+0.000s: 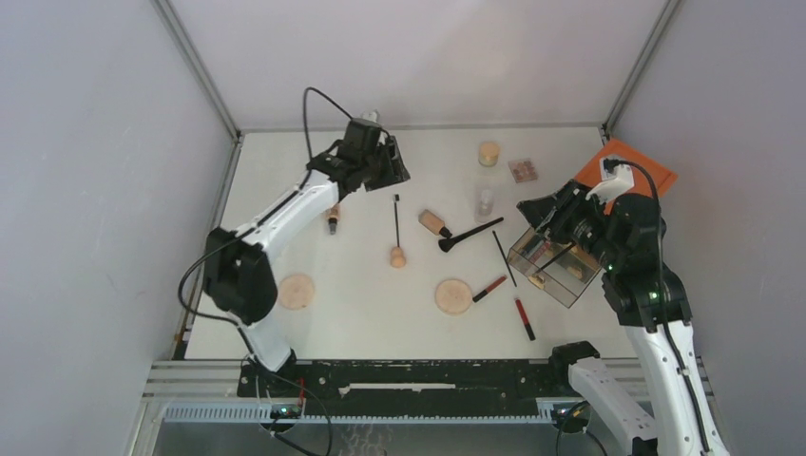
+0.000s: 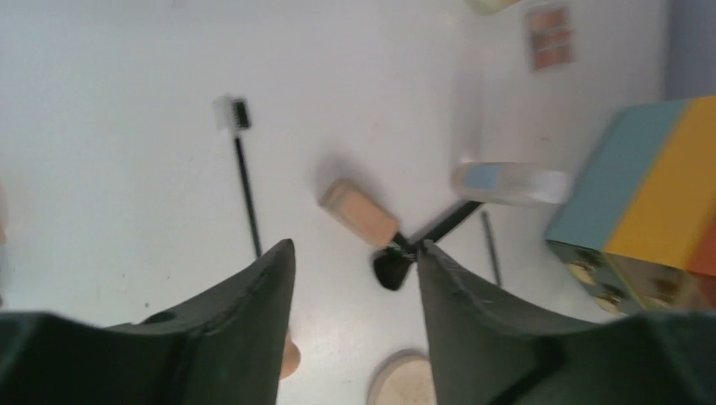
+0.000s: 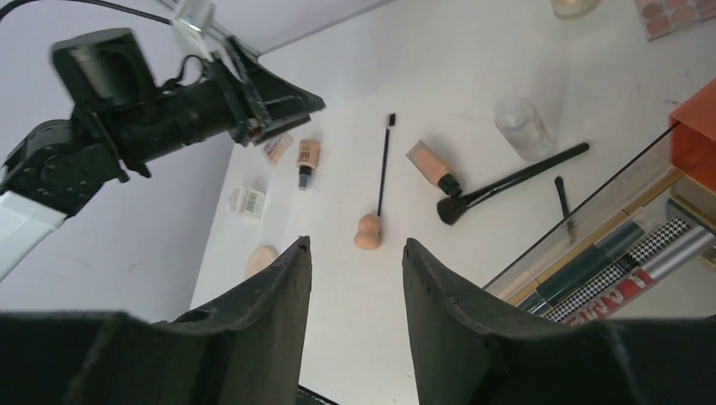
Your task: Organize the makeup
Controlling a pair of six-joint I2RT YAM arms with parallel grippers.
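Loose makeup lies on the white table: a spoolie (image 1: 396,218) beside a sponge (image 1: 397,258), a foundation bottle (image 1: 432,221), a black brush (image 1: 466,237), a clear bottle (image 1: 484,199), red lip pencils (image 1: 525,318), round powder compacts (image 1: 452,296). An orange-lidded clear organizer (image 1: 546,266) at right holds several items. My left gripper hangs above the table at upper left, fingers apart, holding nothing visible; its view is blurred. My right gripper is open above the organizer's side, nothing between its fingers.
An eyeshadow palette (image 1: 524,170) and a cream jar (image 1: 489,153) stand at the back right. A tube (image 3: 307,159) and small items lie at the left. The back-left and front-middle table areas are mostly clear.
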